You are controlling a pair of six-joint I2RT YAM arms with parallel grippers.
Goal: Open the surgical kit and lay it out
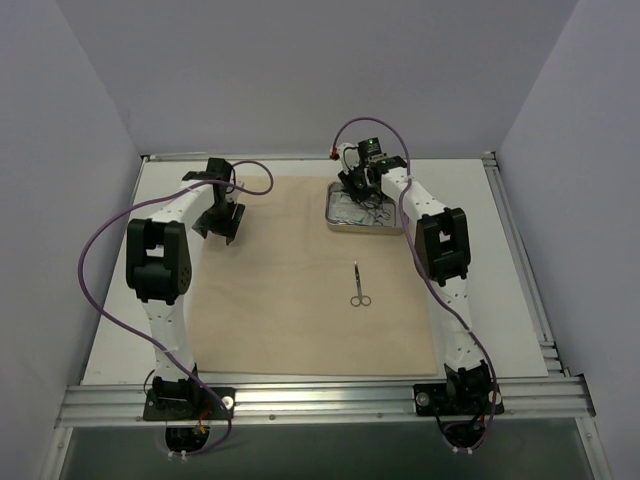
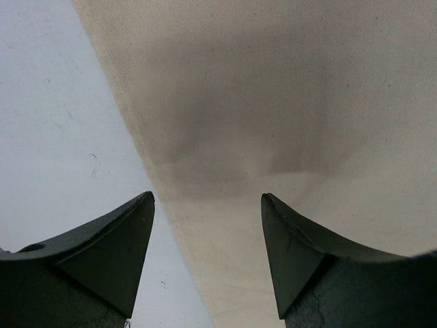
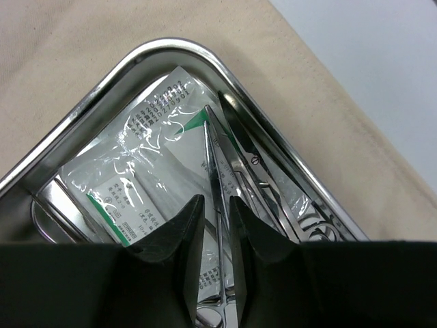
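Note:
A steel tray sits at the back right of the beige cloth. In the right wrist view it holds clear packets and several metal instruments, among them scissors and a long slim forceps. My right gripper is over the tray, its fingertips a narrow gap apart at the slim forceps; whether they grip it is unclear. A pair of scissors lies on the cloth in front of the tray. My left gripper stands open over the cloth's left edge, empty.
The left and middle of the cloth are clear. White table borders the cloth, with a metal frame along its edges and walls around it.

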